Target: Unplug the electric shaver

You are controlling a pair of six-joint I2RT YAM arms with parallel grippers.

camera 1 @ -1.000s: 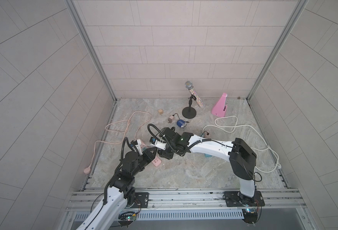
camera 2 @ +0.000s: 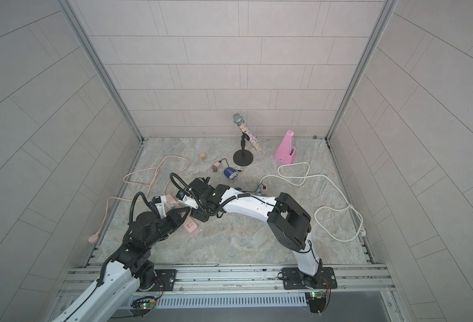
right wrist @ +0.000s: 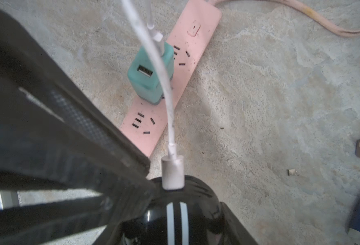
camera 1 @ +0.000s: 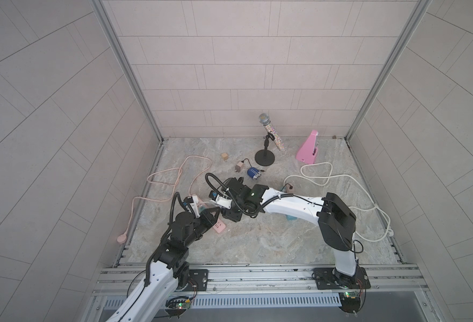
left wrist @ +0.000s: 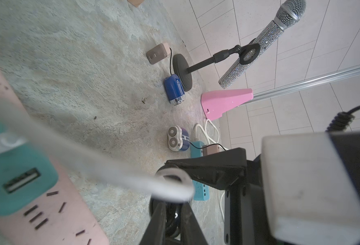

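Observation:
My two grippers meet over the left-centre of the table. In the right wrist view a glossy black device (right wrist: 175, 220) has a white plug (right wrist: 173, 173) in its end, its cable (right wrist: 163, 81) crossing a teal USB charger (right wrist: 143, 81) on the pink power strip (right wrist: 204, 22). My right gripper is round the black device; the left gripper's dark parts fill the left of that view, close to the plug. Whether either is closed tight is unclear. A silver-blue shaver (left wrist: 178, 138) with a black lead lies by a blue power strip (left wrist: 200, 192); another blue shaver (left wrist: 173, 89) lies farther back.
A microphone on a stand (camera 1: 264, 156) and a pink metronome (camera 1: 306, 150) stand at the back. A beige adapter (camera 2: 216, 167) and a small wooden block (camera 1: 224, 156) lie nearby. White cord (camera 1: 376, 209) loops on the right. The front middle is fairly clear.
The right arm has shifted very slightly since a second ago; otherwise the top left view shows almost no difference.

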